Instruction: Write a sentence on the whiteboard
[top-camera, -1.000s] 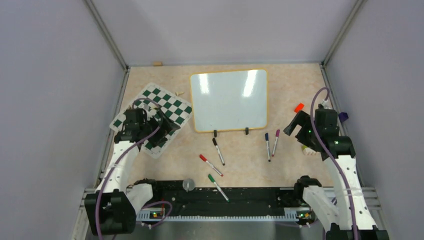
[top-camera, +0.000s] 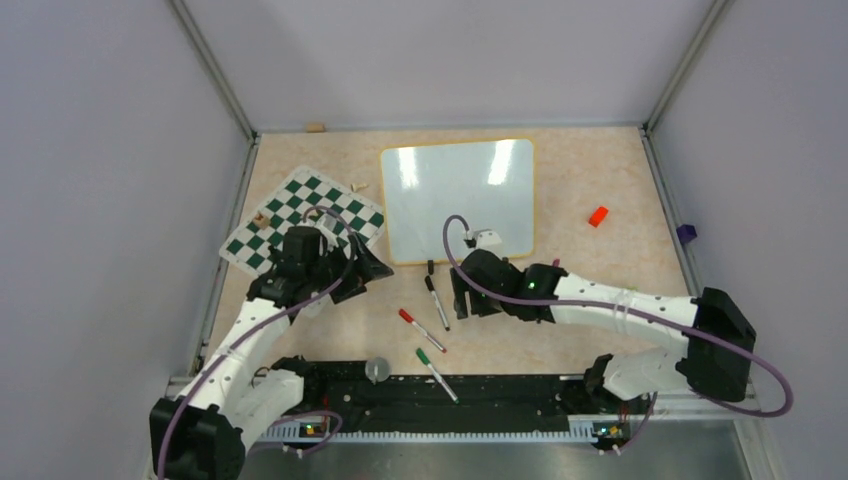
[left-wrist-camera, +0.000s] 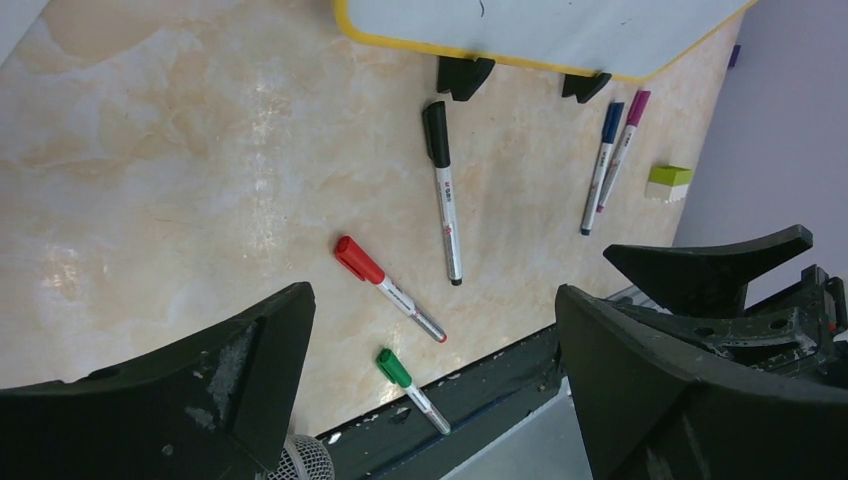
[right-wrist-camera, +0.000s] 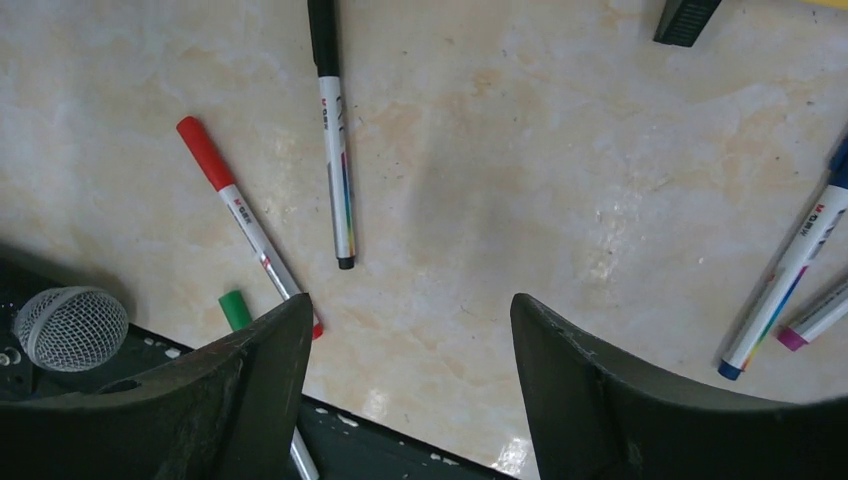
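Observation:
The whiteboard (top-camera: 460, 205) stands at the back middle, with a yellow edge and black clips along its front; in the left wrist view a short dark mark shows on it. In front lie a black-capped marker (top-camera: 437, 303), a red marker (top-camera: 422, 330) and a green marker (top-camera: 437, 375). A blue marker (left-wrist-camera: 600, 170) and a purple marker (left-wrist-camera: 622, 155) lie farther right. My left gripper (top-camera: 372, 282) is open and empty, left of the black marker. My right gripper is part open with nothing between its fingers, over the table just right of the black marker.
A green-and-white checkered board (top-camera: 300, 215) lies at the back left, near my left arm. A red block (top-camera: 598, 216) sits at the right. The microphone head (top-camera: 377, 370) stands at the front edge. A green-topped block (left-wrist-camera: 669, 181) shows at the right.
My right arm has swung left from the right side, past the blue and purple markers, to near the black marker. The left gripper has moved right, off the checkered board. The markers have stayed put.

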